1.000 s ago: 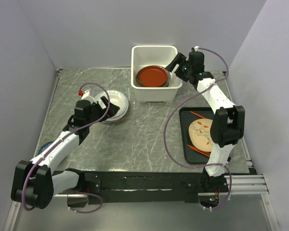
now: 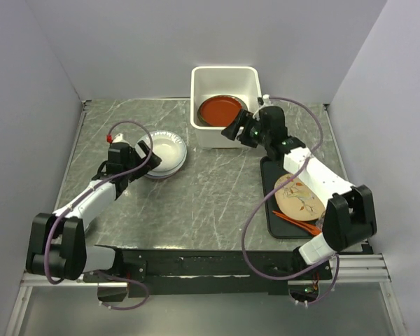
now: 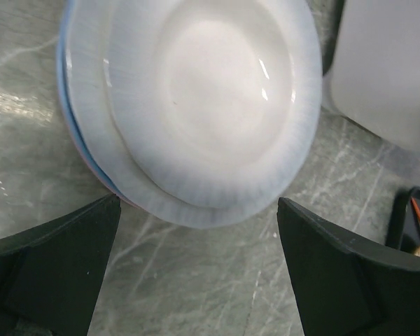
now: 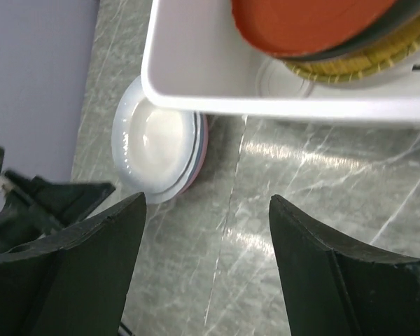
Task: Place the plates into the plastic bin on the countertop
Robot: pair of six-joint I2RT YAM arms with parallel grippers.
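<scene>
At the left of the counter lie white plates (image 2: 169,152), a small stack whose lower rims show blue and pink edges. My left gripper (image 2: 150,157) is at the stack's left side, its open fingers (image 3: 63,259) framing bare counter just off the near rim of the top plate (image 3: 217,84). A white plastic bin (image 2: 225,140) stands at the back; inside it rest a red-brown plate (image 2: 221,110) and other plates beneath. By the bin's front right corner is my right gripper (image 2: 238,129), partly open, with only counter visible between its fingers.
A black tray (image 2: 278,232) at the right carries a round patterned plate (image 2: 298,199) and orange chopsticks (image 2: 298,222), partly under the right arm. The counter's middle is clear. Walls enclose the back and both sides.
My right gripper has come forward and left from the bin's right rim to its front corner. The left gripper has shifted slightly left along the white plates.
</scene>
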